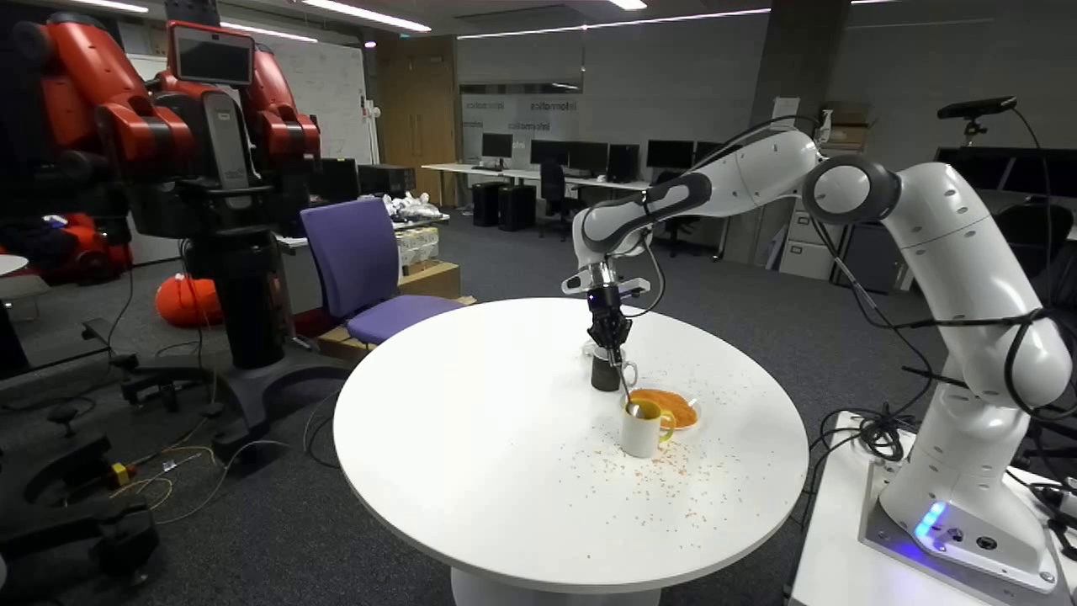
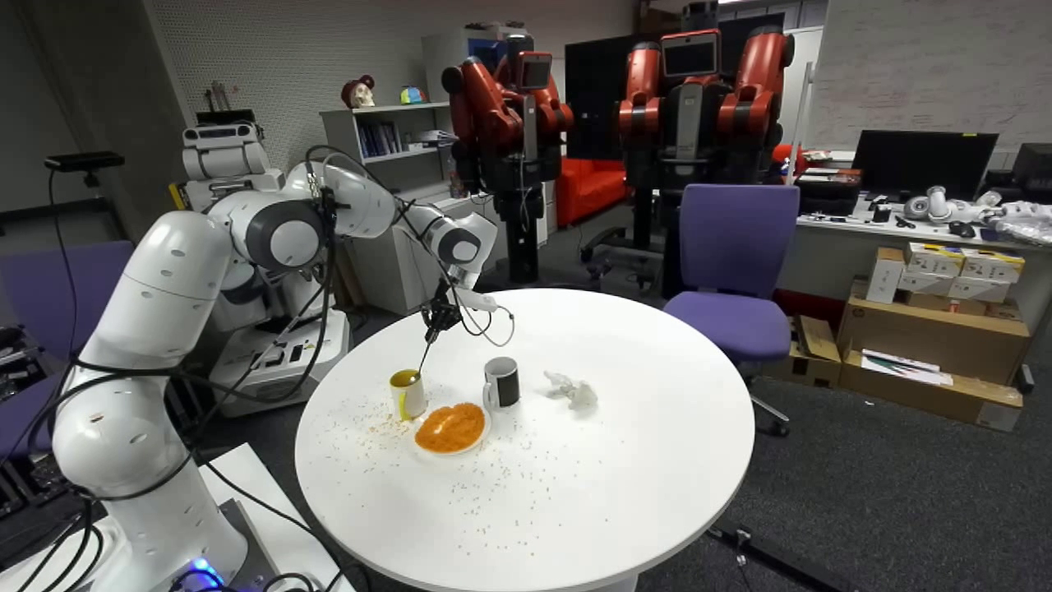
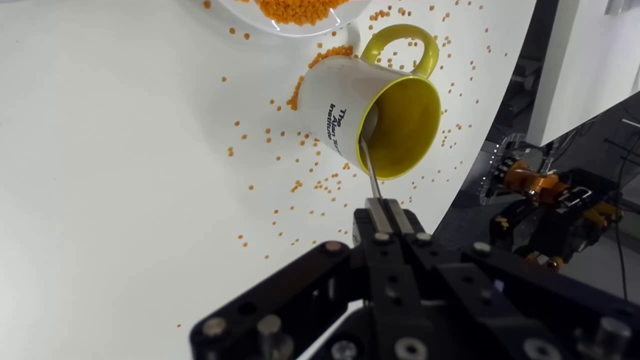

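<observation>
A white mug (image 3: 336, 90) with a yellow inside and yellow handle stands on the round white table; its mouth is open toward me in the wrist view. My gripper is shut on the thin handle of a metal spoon (image 3: 371, 168). The spoon slants past the mug's rim, its bowl partly seen inside against the near wall. Whether the mug holds anything at its bottom cannot be seen. In exterior view 2, a shallow dish of orange grains (image 2: 450, 428) sits close beside the mug (image 2: 407, 399).
A dark mug with a white handle (image 2: 502, 381) stands near the dish, with a crumpled clear wrapper (image 2: 572, 390) beyond it. Loose grains are scattered round the mug and dish. The left part of the table (image 1: 454, 404) is bare in exterior view 1.
</observation>
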